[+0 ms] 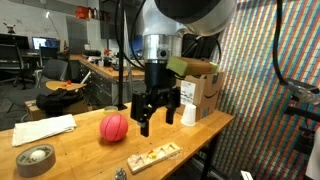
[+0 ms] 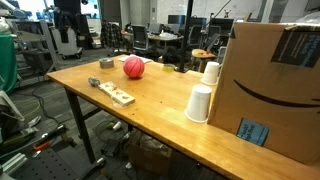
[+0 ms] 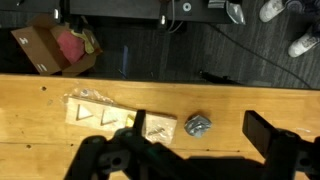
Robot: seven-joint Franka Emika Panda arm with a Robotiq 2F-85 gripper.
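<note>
My gripper [image 1: 157, 122] hangs in the air above the table, its fingers wide apart and nothing between them. From the wrist it looks down on a pale wooden board [image 3: 85, 113] with cut-out shapes and a small yellow spot, lying near the table edge. One dark finger covers part of that board's surroundings in this view. Between the fingers in the image, down on the table, lies a small crumpled grey object [image 3: 198, 125]. A red ball [image 1: 114, 127] rests farther back on the tabletop.
A tape roll [image 1: 35, 160] and a folded white cloth [image 1: 43, 130] lie on the left in exterior view 1. At the other end stand upside-down white cups [image 2: 198, 103] and a large cardboard box [image 2: 275, 75]. Bare tabletop [image 2: 165, 92] separates the board from the cups.
</note>
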